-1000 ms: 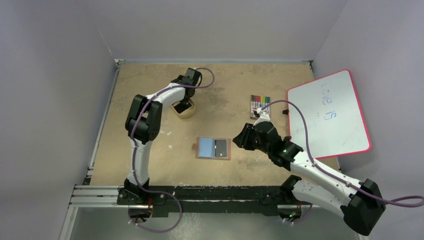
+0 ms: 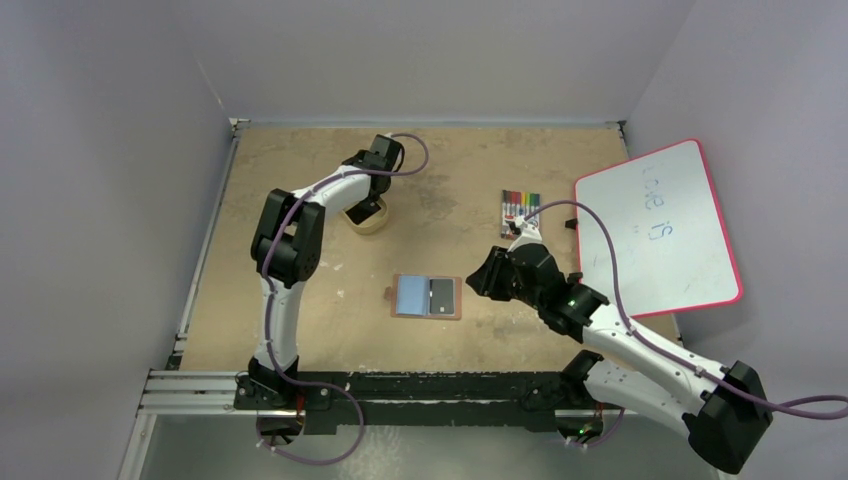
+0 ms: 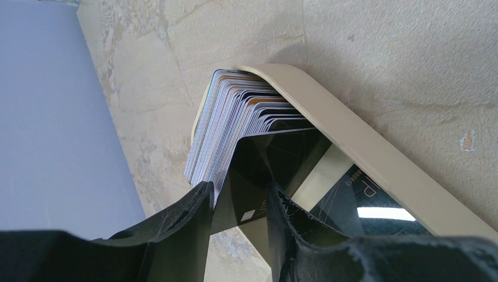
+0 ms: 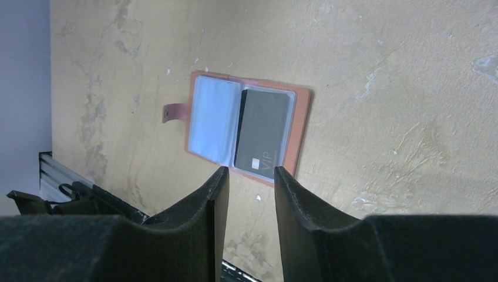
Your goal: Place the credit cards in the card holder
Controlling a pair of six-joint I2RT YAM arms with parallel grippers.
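A stack of cards (image 3: 226, 117) stands in a beige container (image 3: 329, 106) in the left wrist view. Tilted away from the front of the stack is a dark card (image 3: 273, 158). My left gripper is open, its fingers apart near that card's lower edge; whether they touch it I cannot tell. Another dark card (image 3: 358, 200) lies flat in the container. The brown card holder (image 4: 299, 120) lies spread on the table, with a blue flap or pocket (image 4: 214, 117) and a dark VIP card (image 4: 263, 129) in its right half. My right gripper is open and empty, hovering beside the holder.
A pack of coloured markers (image 2: 511, 205) lies right of centre, past the right arm. The whiteboard (image 2: 655, 230) rests along the right side. Bare table shows between the container and the holder, and along the back.
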